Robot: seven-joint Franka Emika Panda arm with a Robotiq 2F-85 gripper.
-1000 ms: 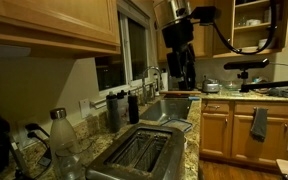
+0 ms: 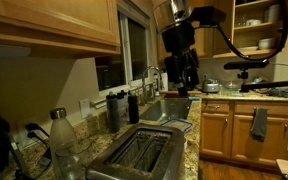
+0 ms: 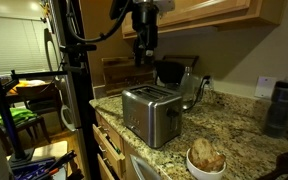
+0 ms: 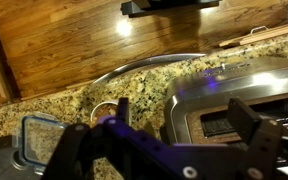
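A silver toaster [image 2: 134, 152] stands on the granite counter, with its slots facing up; its steel side [image 3: 162, 122] shows in the second exterior view. My gripper [image 2: 184, 84] hangs above the counter, beyond the toaster in the first exterior view and clear of it. In the wrist view my gripper is open, its two dark fingers wide apart, and nothing shows held between them. The toaster's rounded metal top [image 4: 206, 92] lies below the right finger. A white bowl [image 3: 206, 172] holding a piece of bread [image 3: 206, 154] sits near the toaster.
A clear bottle [image 2: 64, 140] stands left of the toaster. Dark bottles [image 2: 133, 106] are by the wall near the sink [image 2: 168, 108]. A clear container [image 4: 42, 138] shows at the left of the wrist view. Upper cabinets [image 2: 64, 18] overhang the counter.
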